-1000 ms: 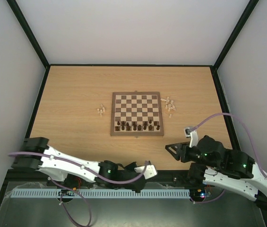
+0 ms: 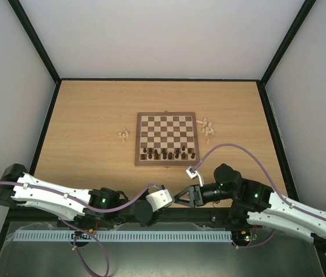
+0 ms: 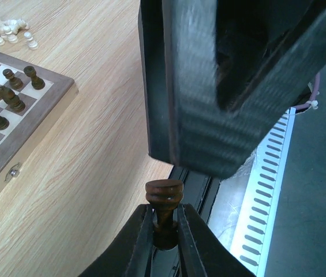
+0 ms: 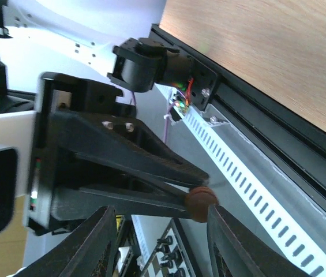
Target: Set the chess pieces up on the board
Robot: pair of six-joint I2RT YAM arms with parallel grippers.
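Observation:
Between the tips of my left gripper is a dark brown chess piece (image 3: 164, 193), gripped firmly. In the right wrist view, the piece's rounded end (image 4: 201, 203) juts out of the left fingers, close to one fingertip of my right gripper. That right gripper stands part open, and its fingers do not clasp the piece. One of its fingers (image 3: 200, 86) looms large in the left wrist view. Both grippers meet in front of the chessboard (image 2: 138, 138), whose near rows carry several dark pieces (image 2: 164, 155).
Loose light pieces (image 2: 123, 134) lie left of the board, and a larger heap of light pieces (image 2: 208, 128) lies to its right. The board's middle and far rows are empty. Bare wood table (image 2: 87, 115) surrounds it. A dark rail (image 4: 249, 109) runs along the front edge.
My right gripper has moved left until it meets the left one. The left arm shifted left and up in the top view. Board and loose pieces are unchanged.

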